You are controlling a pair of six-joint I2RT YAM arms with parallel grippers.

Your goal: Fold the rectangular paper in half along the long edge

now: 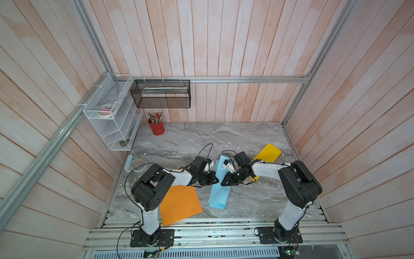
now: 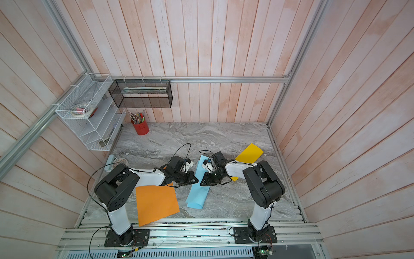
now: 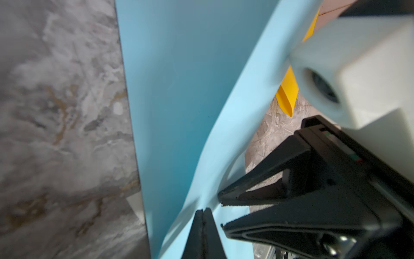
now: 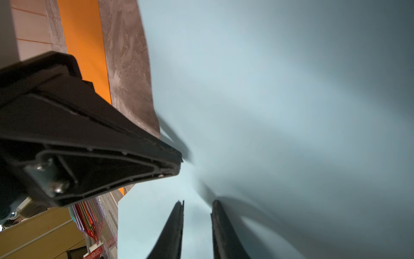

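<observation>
The light blue paper (image 1: 219, 198) lies lengthwise on the marble table between my grippers, its long side curled over in a loose fold, as the left wrist view shows. My left gripper is shut with its tips at the curled layer; whether paper is between them is hard to see. My right gripper is part open, fingertips on or just above the blue paper at the fold, facing the left gripper closely. In both top views the grippers hide part of the paper's middle.
An orange sheet (image 1: 181, 202) lies left of the blue paper, a yellow sheet (image 1: 268, 152) at right under the right arm. A red pen cup (image 1: 157, 127), wire shelves (image 1: 107, 129) and a mesh basket (image 1: 160, 103) are at the back. The back-centre table is clear.
</observation>
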